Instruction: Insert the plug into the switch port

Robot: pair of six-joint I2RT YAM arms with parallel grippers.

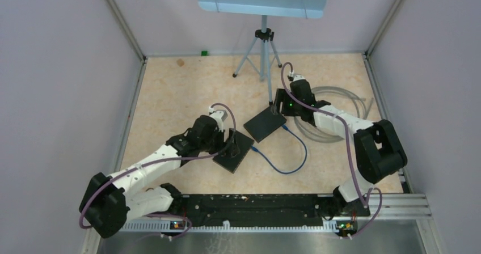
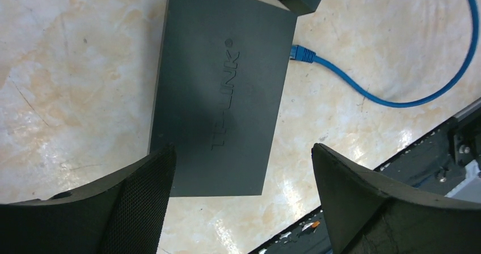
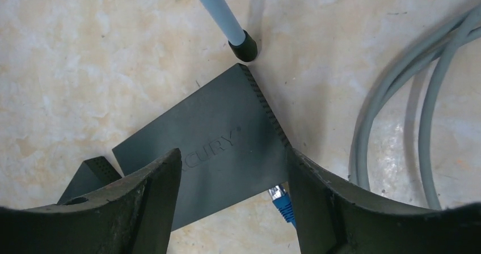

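In the left wrist view a black TP-LINK box [image 2: 198, 101] lies flat, with a blue plug [image 2: 302, 53] at its right side. My left gripper stands open above this box, its fingers apart and nothing between them. The right wrist view shows the second black box [image 3: 221, 152], marked with raised letters ending in CURY, and another blue plug [image 3: 282, 203] at its lower edge. Over that box my right gripper is open and empty. A blue cable [image 1: 304, 159] runs between the two boxes. Whether either plug is fully seated cannot be told.
A tripod leg [image 3: 244, 45] stands close by the far corner of the second box. Coiled grey hose [image 1: 326, 136] lies to the right, near my right arm. Bare tabletop [image 1: 170, 95] is free at the back left.
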